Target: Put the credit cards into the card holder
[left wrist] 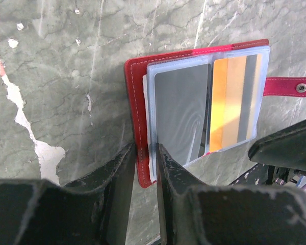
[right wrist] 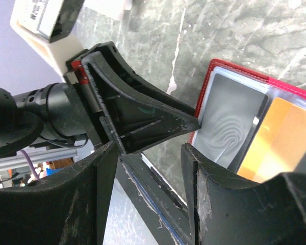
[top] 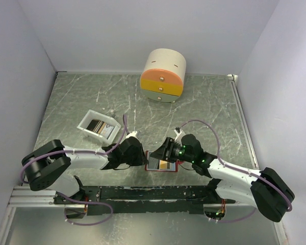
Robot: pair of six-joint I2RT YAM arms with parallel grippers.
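Note:
The red card holder [left wrist: 137, 117] lies open and flat on the table, its clear sleeves facing up. One sleeve shows a dark grey face [left wrist: 181, 97]; beside it an orange-striped card [left wrist: 229, 97] shows in its sleeve. My left gripper is slightly open at the holder's left edge, one fingertip on either side of the red border; firm contact cannot be made out. Over the holder, my right gripper stands open with nothing between its fingers. Seen from above, both grippers partly cover the holder [top: 175, 167].
A white box [top: 85, 122] with several cards [top: 99, 127] inside stands at the left. Toward the back is a rounded drawer cabinet [top: 163, 74]. The marble-patterned table is bare at the right and between box and cabinet. The holder's snap strap [left wrist: 290, 86] sticks out sideways.

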